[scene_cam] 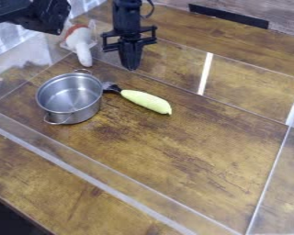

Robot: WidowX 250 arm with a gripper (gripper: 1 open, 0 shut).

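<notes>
My black gripper point(130, 44) is at the top centre, over the back of the wooden table point(175, 174); its fingers look small and dark, and their state is hard to make out. Below it lies a pale yellow-green elongated vegetable point(146, 102), corn or squash, beside a dark utensil-like piece point(109, 87). A steel pot point(69, 99) with handles stands at the left. At the back left is a white object with a reddish part point(80, 43).
The middle and right of the table are clear wood, crossed by pale lines. A dark shape fills the top left corner.
</notes>
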